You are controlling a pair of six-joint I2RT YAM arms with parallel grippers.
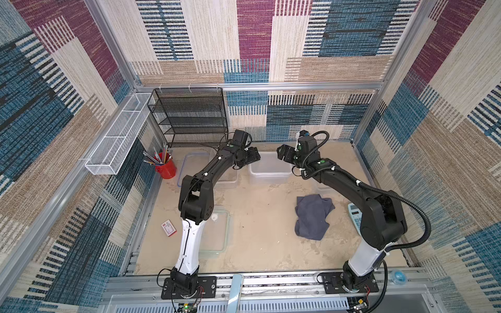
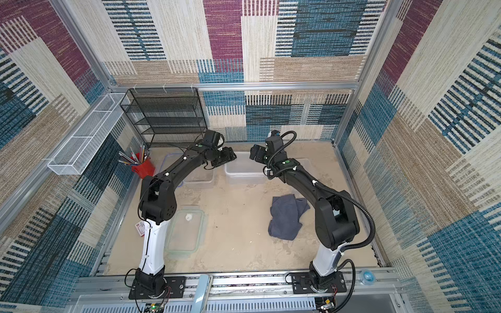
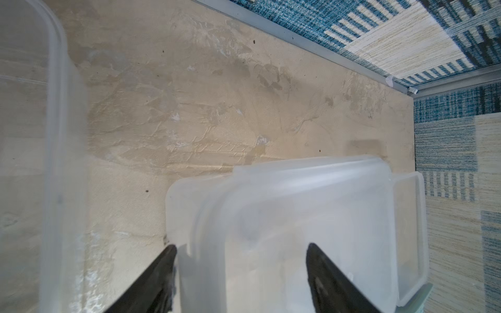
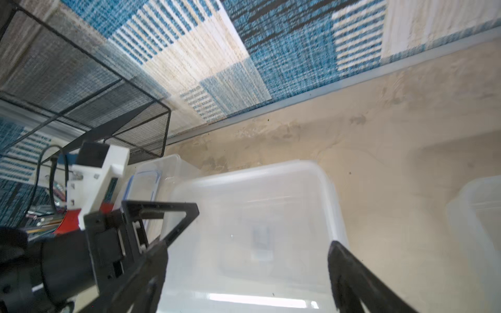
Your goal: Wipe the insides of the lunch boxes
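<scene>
A clear plastic lunch box (image 1: 269, 164) stands at the back middle, between my left gripper (image 1: 252, 155) and my right gripper (image 1: 285, 152), both raised above its ends. In the left wrist view the left fingers stand apart over a box rim, holding nothing. The right gripper is open over a box (image 4: 250, 224), nothing between its fingers. More boxes lie at the back left (image 2: 198, 177) and behind the right arm (image 4: 480, 219). A dark grey cloth (image 1: 313, 216) lies crumpled on the right of the table.
A wire rack (image 1: 188, 112), red pen cup (image 1: 166, 168) and white wall basket (image 1: 117, 135) line the back left. A green-rimmed container (image 2: 185, 232) lies front left, a calculator (image 1: 355, 216) at right. The front middle is clear.
</scene>
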